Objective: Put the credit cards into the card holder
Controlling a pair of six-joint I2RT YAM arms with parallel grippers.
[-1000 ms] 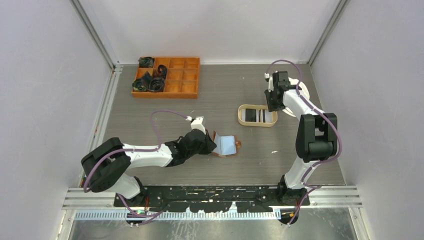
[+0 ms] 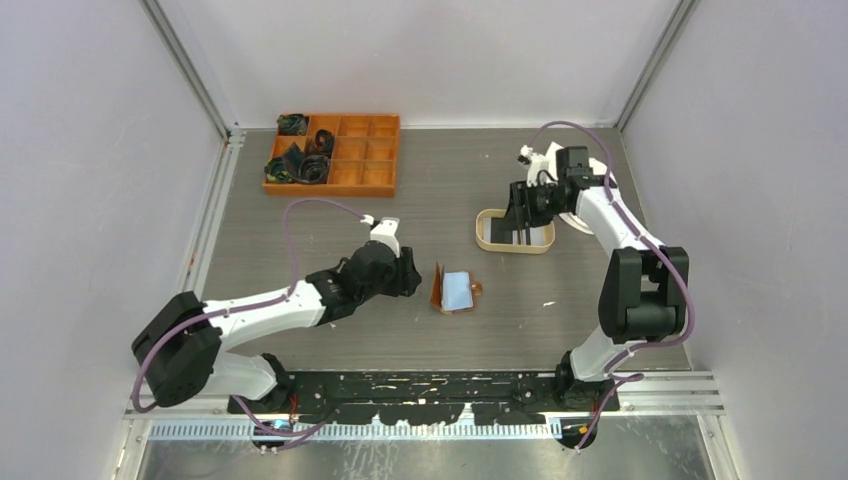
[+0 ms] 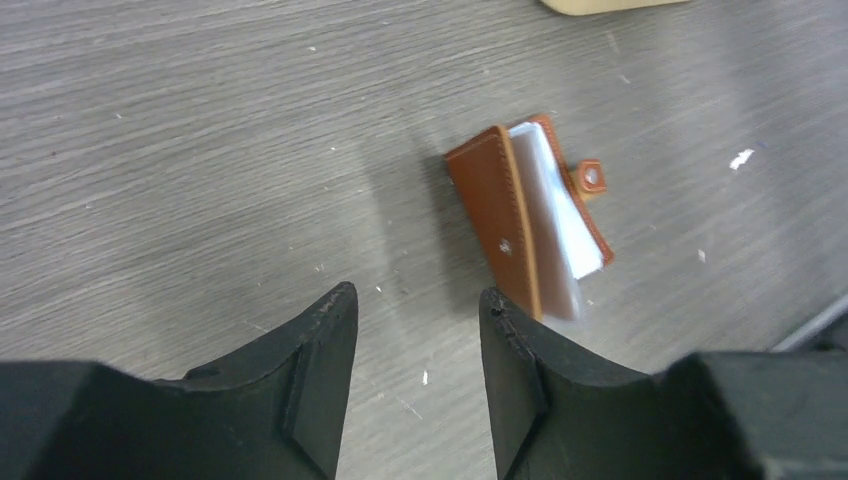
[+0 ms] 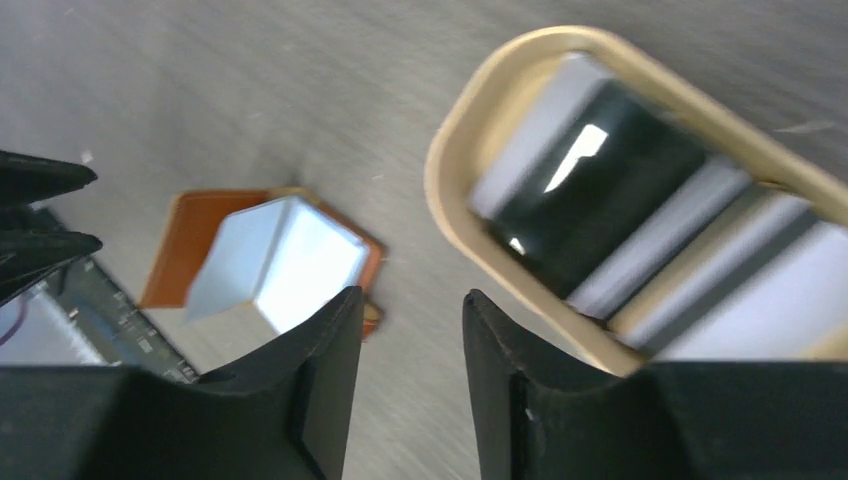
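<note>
A brown card holder (image 2: 456, 290) with pale sleeves lies partly open, its cover standing up, in the middle of the table. A beige oval tray (image 2: 480, 228) holds several dark and white cards (image 4: 607, 170). My left gripper is left of the card holder (image 3: 500, 215), raised, its fingers apart with nothing between them. My right gripper is over the tray's back edge, open and empty, the tray appearing ahead and right in the right wrist view.
An orange compartment box (image 2: 380, 178) with dark coiled items stands at the back left. A white round object (image 2: 584, 222) lies behind the right arm. The table between box and tray is clear.
My left gripper has moved back leftward from the card holder. My right gripper has moved left over the tray, its arm shifting toward the front.
</note>
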